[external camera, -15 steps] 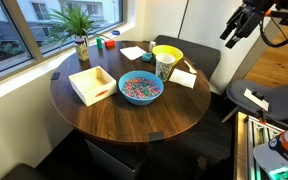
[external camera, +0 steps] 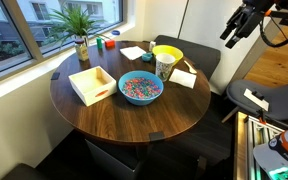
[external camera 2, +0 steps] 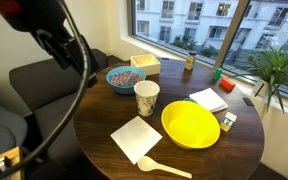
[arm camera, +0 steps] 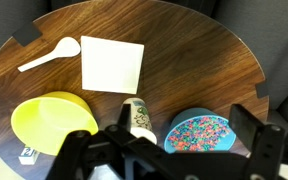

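In the wrist view my gripper is open high above the table, its fingers [arm camera: 246, 124] spread wide with nothing held. Below it are a patterned white cup [arm camera: 137, 112], a blue bowl [arm camera: 168, 134] of small multicoloured pieces and a yellow bowl [arm camera: 24, 122]. A white paper square [arm camera: 111, 66] lies flat near a light spoon [arm camera: 50, 53]. In the first exterior view, the gripper [external camera: 228, 40] hangs at the upper right, apart from everything on the table.
An open, cream-coloured box [external camera: 93, 86] stands on the round table [external camera: 104, 122]. Beyond it, a potted plant [external camera: 76, 22] stands by the window. A small white carton [external camera 2: 228, 121] sits beside the yellow bowl. The table's near-left part in the first exterior view is clear.
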